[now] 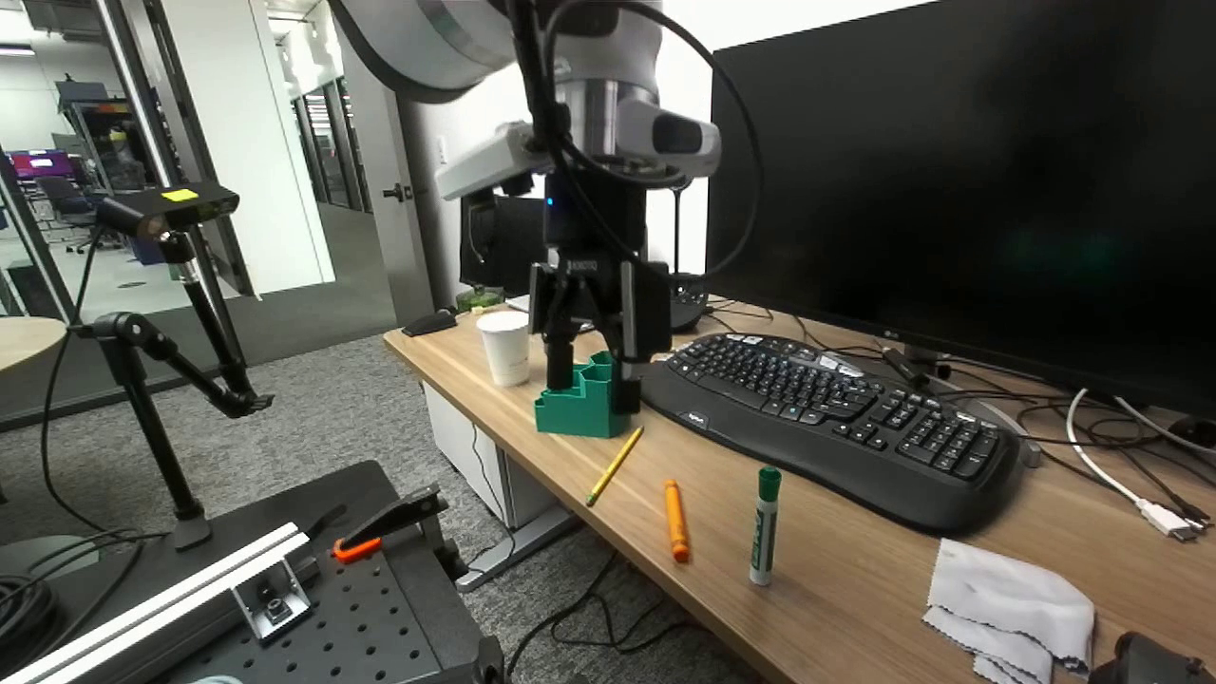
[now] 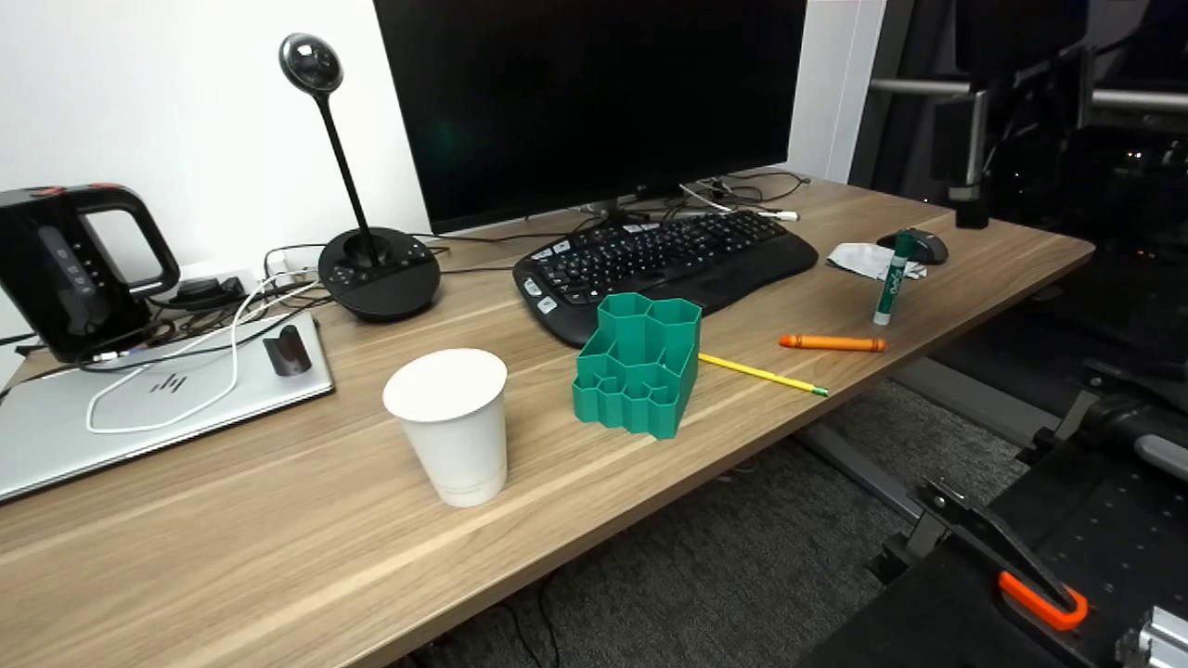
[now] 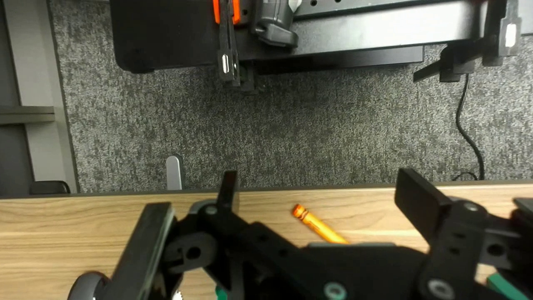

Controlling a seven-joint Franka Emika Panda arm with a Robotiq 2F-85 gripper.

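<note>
My gripper (image 1: 593, 382) is open above the desk with nothing between its fingers; in exterior view 1 it overlaps the green holder (image 1: 576, 412). Exterior view 2 shows that holder's several hexagonal compartments empty. Beside it lies a yellow pencil (image 2: 766, 374). An orange crayon (image 1: 675, 520) lies farther along the desk, and a green-capped marker (image 1: 765, 526) stands upright near it. From the wrist view, the crayon (image 3: 320, 225) shows between my spread fingers, partly hidden by the gripper body. Only a corner of the holder (image 3: 503, 286) appears at lower right.
A white paper cup (image 2: 453, 428) stands near the holder. The keyboard (image 1: 838, 422) and monitor (image 1: 969, 205) line the back. A white cloth (image 1: 1009, 604) and a mouse (image 2: 915, 246) occupy one end. The desk's front edge runs close to the crayon.
</note>
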